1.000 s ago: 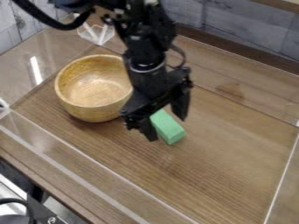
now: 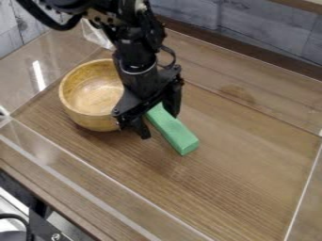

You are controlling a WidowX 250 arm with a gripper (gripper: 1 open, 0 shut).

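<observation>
The black robot gripper (image 2: 147, 118) hangs low over the middle of the table, open, with its fingers apart at the upper end of a green block (image 2: 175, 133). The block lies slanted on the wood, its lower right part uncovered and its upper end partly hidden by the gripper. Just left of the gripper is a round tan wooden bowl (image 2: 89, 93), partly behind the arm.
The wooden table (image 2: 247, 163) is clear to the right and in front. A white object (image 2: 98, 30) is at the back left, partly behind the arm. A dark cable lies at the bottom left corner.
The arm has moved left from over the table toward the bowl and the block's upper end. Its fingers have shifted slightly around the block.
</observation>
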